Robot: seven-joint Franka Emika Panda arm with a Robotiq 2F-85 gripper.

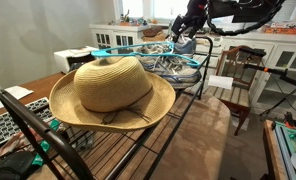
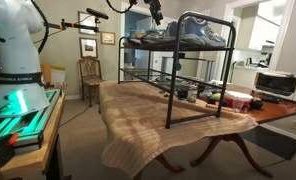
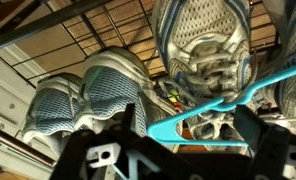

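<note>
In the wrist view my gripper stands open above a light-blue hanger (image 3: pixel 280 76) that lies over several grey-and-white sneakers (image 3: pixel 203 40). One bar of the hanger crosses the view between the two fingers, and nothing is gripped. Exterior view 1 has the gripper (image 1: pixel 175 36) at the rack's far end, close over the hanger (image 1: pixel 123 49) and shoes (image 1: pixel 173 70). A straw hat (image 1: pixel 110 92) with a wide brim sits at the near end, under part of the hanger. From the other side, the gripper (image 2: pixel 156 20) appears over the shoes (image 2: pixel 200 31).
The black metal rack (image 2: pixel 171 85) stands on a brown cloth (image 2: pixel 138 118) over a table. Below its top shelf lie small items. A keyboard (image 1: pixel 0 130) is to the left, and a wooden chair (image 1: pixel 231 92) stands beyond the rack.
</note>
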